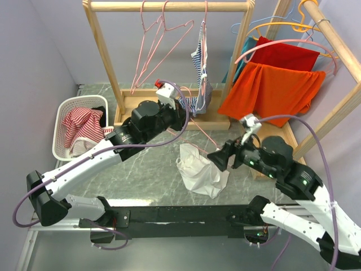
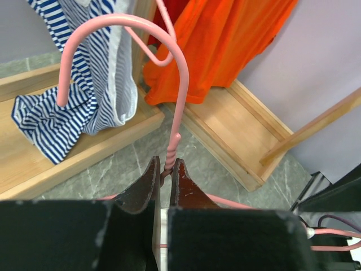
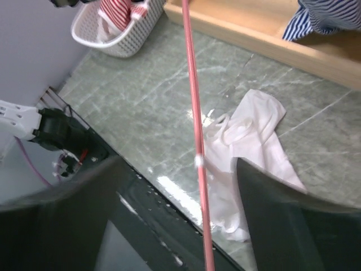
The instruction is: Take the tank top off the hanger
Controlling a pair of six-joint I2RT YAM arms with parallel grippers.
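My left gripper (image 1: pixel 181 117) is shut on a pink hanger (image 2: pixel 179 90) at its twisted neck, the hook standing up. The hanger's bar (image 3: pixel 197 130) runs between the fingers of my right gripper (image 1: pixel 223 158), which is part open and blurred in the top view. A white garment (image 1: pixel 200 175), likely the tank top, lies crumpled on the grey floor beneath the hanger; straps show in the right wrist view (image 3: pixel 248 158). I cannot tell that any of it is on the hanger.
A basket (image 1: pixel 60 127) of clothes is at the left. A wooden rack (image 1: pixel 113 5) holds hangers and striped clothing (image 2: pixel 84 90); a second rack at right carries orange and red clothes (image 1: pixel 265 90). Wooden shelves border the floor.
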